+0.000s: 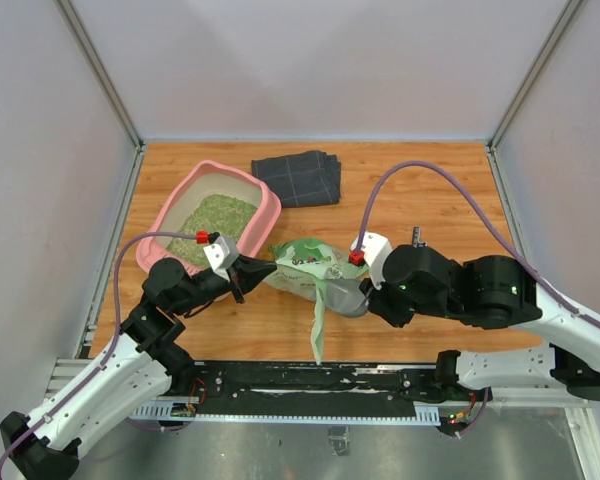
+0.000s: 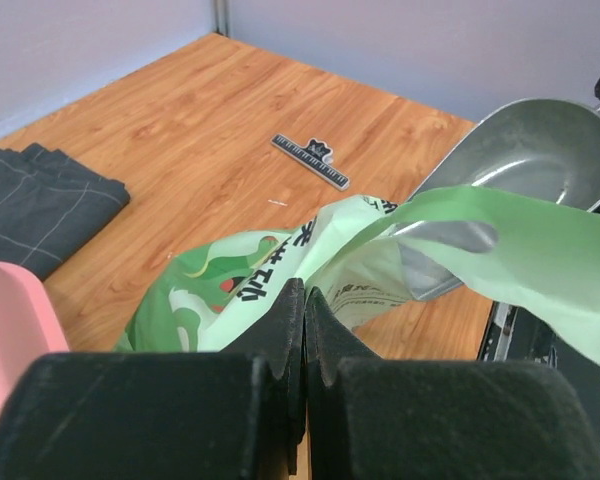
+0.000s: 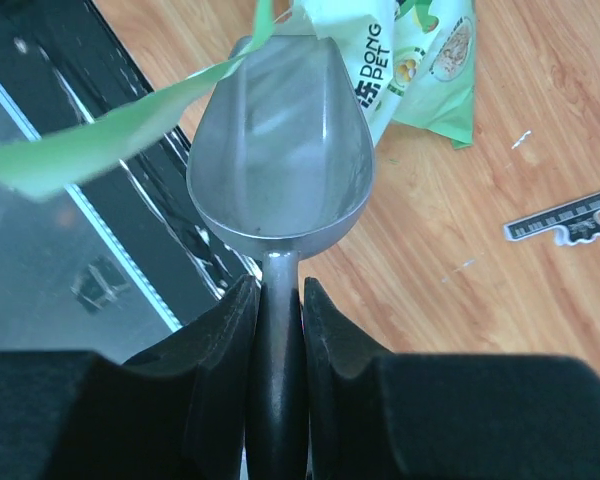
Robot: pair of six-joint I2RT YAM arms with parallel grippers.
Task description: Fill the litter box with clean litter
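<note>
The green and white litter bag (image 1: 312, 252) lies on its side mid-table. My left gripper (image 1: 273, 266) is at the bag's left side, shut on its edge (image 2: 325, 250). Shut on a grey scoop's handle (image 3: 278, 340), my right gripper is to the right of the bag. The scoop (image 3: 280, 150) has its tip at the bag's mouth, and its bowl looks empty. A long green flap (image 1: 318, 320) hangs from the bag toward the table's front. In the pink litter box (image 1: 265, 215), left of the bag, a layer of greenish litter (image 1: 218, 220) covers part of the bottom.
A folded dark cloth (image 1: 298, 178) lies behind the bag, beside the litter box. A black and white clip (image 3: 565, 215) rests on the wood right of the bag. Table space (image 1: 420, 180) at the back right is clear.
</note>
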